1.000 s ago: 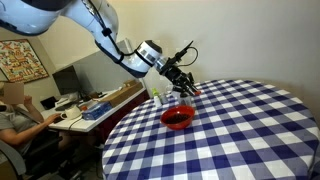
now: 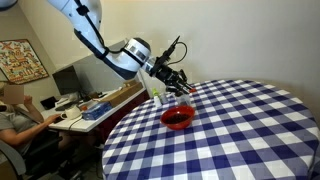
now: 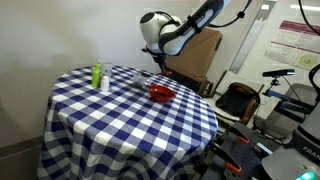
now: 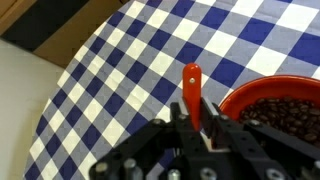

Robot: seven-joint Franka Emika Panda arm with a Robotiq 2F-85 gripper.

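Observation:
A red bowl point(image 2: 177, 118) rests on the checkered tablecloth, and in the wrist view dark beans fill the bowl point(image 4: 228, 107) at the right. Beside its rim, my gripper is shut on a slim thing with an orange-red end point(image 4: 192, 78) that sticks out past the fingers. The rest of that held thing is hidden, so whether it is a spoon or some other tool I cannot tell. In exterior view 1 the gripper point(image 2: 182, 89) hangs above and behind the bowl. The bowl point(image 3: 160, 94) also shows in exterior view 2.
A green bottle point(image 3: 96, 76) and a white bottle point(image 3: 105, 83) stand on the table, with a clear container point(image 3: 140, 80) nearer the bowl. The checkered tablecloth point(image 2: 240, 125) is bare over most of its area. A person point(image 2: 22, 122) sits at the left.
In exterior view 1 the arm and gripper have shifted a little to the left. The bowl has stayed in place.

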